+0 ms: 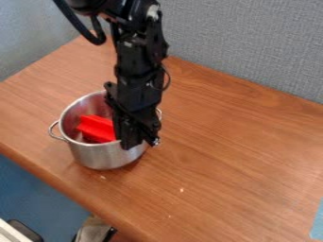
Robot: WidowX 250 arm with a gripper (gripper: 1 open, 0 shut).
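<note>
A steel pot (100, 158) with loop handles stands near the left edge of the wooden table. A red object (96, 129) lies inside it. My black gripper (142, 141) is low over the pot's right side, in front of part of the pot and the red object. Its fingertips are dark and small in view, so whether they are open or shut is hard to see.
The table's right half is clear. A grey padded wall runs along the back, and blue floor shows beyond the front-left edge. A small light blue patch (316, 223) is at the right edge.
</note>
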